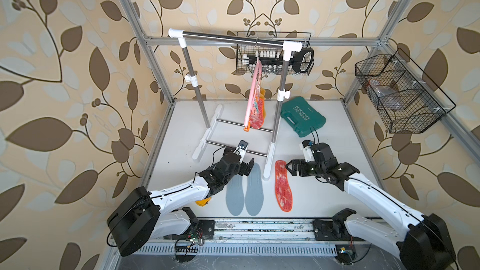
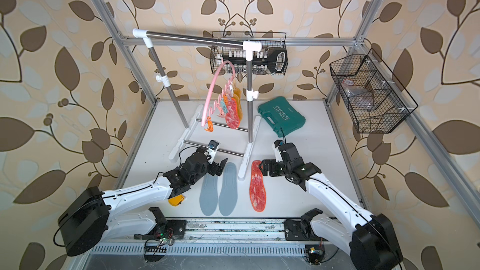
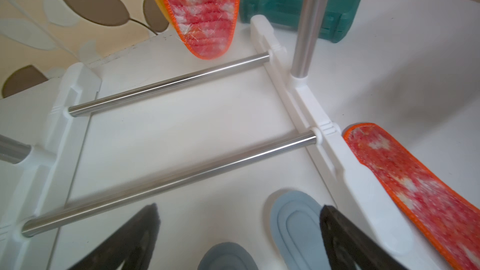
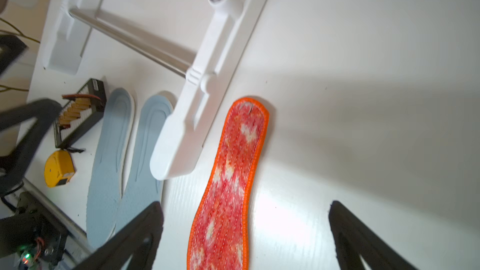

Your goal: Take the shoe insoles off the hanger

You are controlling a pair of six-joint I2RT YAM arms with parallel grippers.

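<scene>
Red and yellow insoles point(image 2: 232, 115) hang from a pink clip hanger point(image 2: 215, 82) on the metal rack. Two grey-blue insoles point(image 2: 228, 190) lie side by side at the front, a red orange-edged insole point(image 2: 257, 187) to their right. My left gripper is open, empty, low by the rack's front bar point(image 3: 215, 167), below the hanging insoles. My right gripper is open, empty, above the lying red insole, facing down.
A green case point(image 1: 303, 116) lies behind the rack's right post. A yellow object point(image 4: 58, 167) lies at front left. Wire baskets point(image 1: 405, 97) are on the right and back walls. The right side of the table is clear.
</scene>
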